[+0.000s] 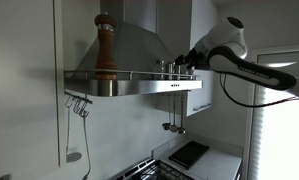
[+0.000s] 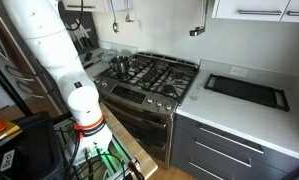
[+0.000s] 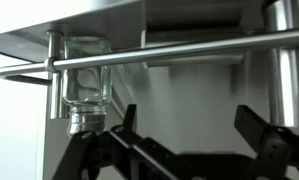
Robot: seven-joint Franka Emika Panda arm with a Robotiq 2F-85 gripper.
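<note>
My gripper is open, with nothing between its two fingers. A clear glass jar (image 3: 86, 78) with a metal lid stands behind the rail at the left of the wrist view. At the right of that view is a shiny metal cylinder (image 3: 286, 70); the gap between the fingers lies between these two items. From outside, the gripper (image 1: 193, 59) is by the right end of the hood shelf, close to several small containers (image 1: 171, 69). Its fingertips are too small and dark to make out there.
A metal rail (image 3: 189, 48) runs along the shelf edge of the range hood (image 1: 129, 87). A tall wooden mill (image 1: 105, 48) stands at the shelf's left end. Utensils (image 1: 176, 112) hang below. Beneath are the stove (image 2: 149, 85) and a counter holding a black tray (image 2: 245, 92).
</note>
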